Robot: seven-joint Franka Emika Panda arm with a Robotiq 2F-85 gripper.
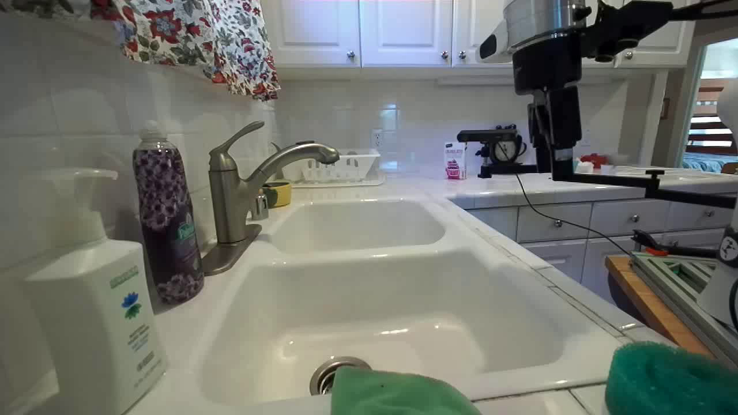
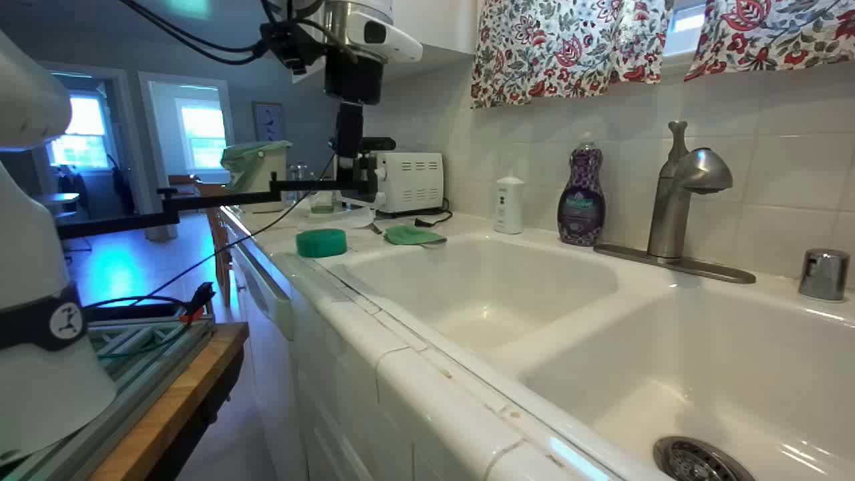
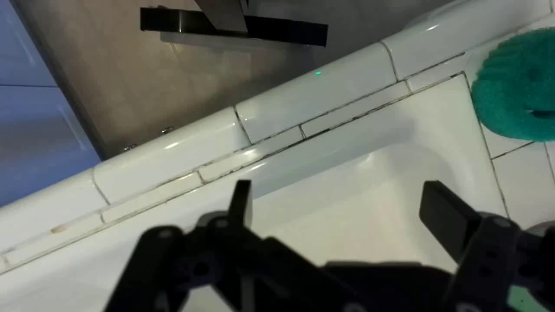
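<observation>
My gripper is open in the wrist view, its two black fingers wide apart with only the white sink basin (image 3: 333, 229) beneath them. In the second exterior view it hangs at left, above the level of the counter. A round teal scrubber (image 3: 520, 88) rests on the tiles by the sink corner, to the right of the fingers. Near it lies a green cloth or sponge (image 2: 413, 235), partly cut off in the first exterior view. The double sink (image 1: 387, 304) looks empty, and its drain (image 1: 339, 373) shows in the near basin.
Along the wall stand a white pump bottle (image 1: 104, 318), a purple soap bottle (image 1: 166, 214) and the metal faucet (image 1: 232, 187). A white dish rack (image 1: 339, 166) and a small carton (image 1: 454, 160) are farther back. Behind the scrubber sits a white toaster oven (image 2: 413, 180).
</observation>
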